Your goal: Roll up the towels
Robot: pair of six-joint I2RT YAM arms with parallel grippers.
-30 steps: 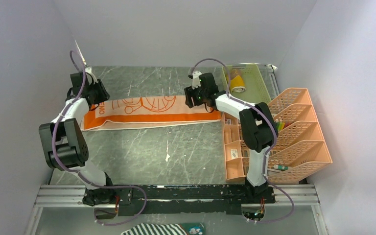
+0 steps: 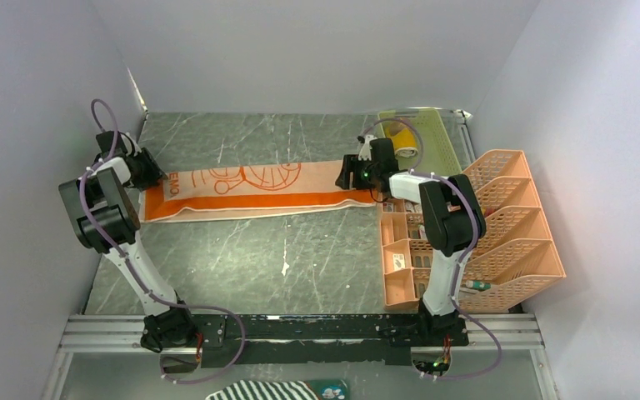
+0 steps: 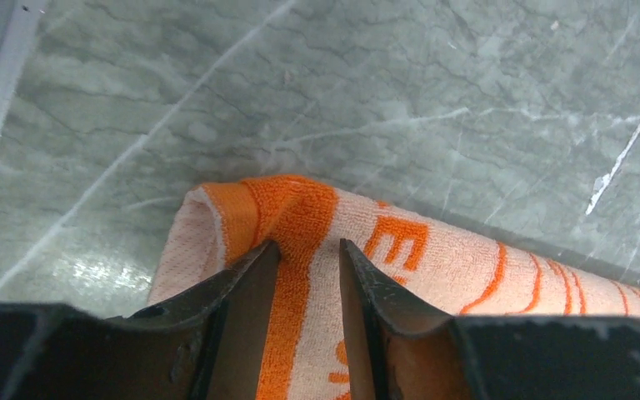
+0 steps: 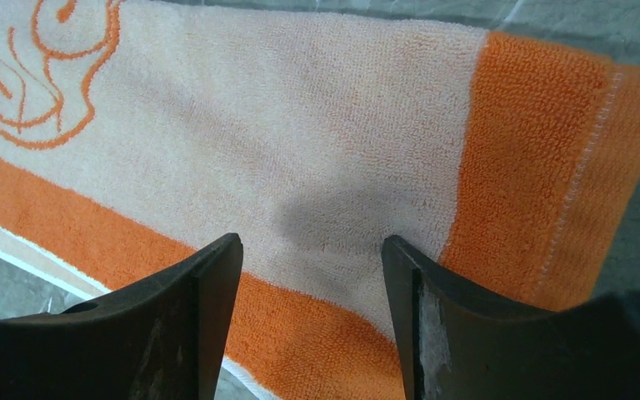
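Note:
A long folded orange and cream towel (image 2: 260,177) lies flat across the grey marble top. My left gripper (image 2: 152,175) is at its left end; in the left wrist view its fingers (image 3: 242,300) are a little apart over the folded orange corner (image 3: 292,200) of the towel. My right gripper (image 2: 352,173) is low over the towel's right end; in the right wrist view its fingers stand open around a flat part of the cream cloth (image 4: 342,150), near the orange end band (image 4: 542,150).
A green basket (image 2: 433,142) with a yellow rolled cloth stands behind my right gripper. An orange organizer (image 2: 508,267) fills the right side. The marble in front of and behind the towel is clear.
My left gripper has moved left and down toward the towel's left end. My right gripper has moved rightward and lower onto the towel's right end.

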